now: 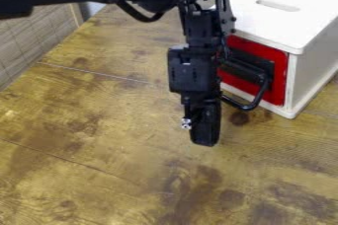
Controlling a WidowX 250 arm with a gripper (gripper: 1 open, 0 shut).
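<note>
My black gripper hangs low over the wooden surface, left of and in front of a white box with a red front panel. The arm partly hides the red front and a dark part within it. The fingers are dark and overlap in this view, so whether they are open or shut is unclear; a small bright silver piece shows at their left side.
The wooden surface is clear to the left and in the foreground. A tiled wall runs along the upper left, and a pale background shows behind the box.
</note>
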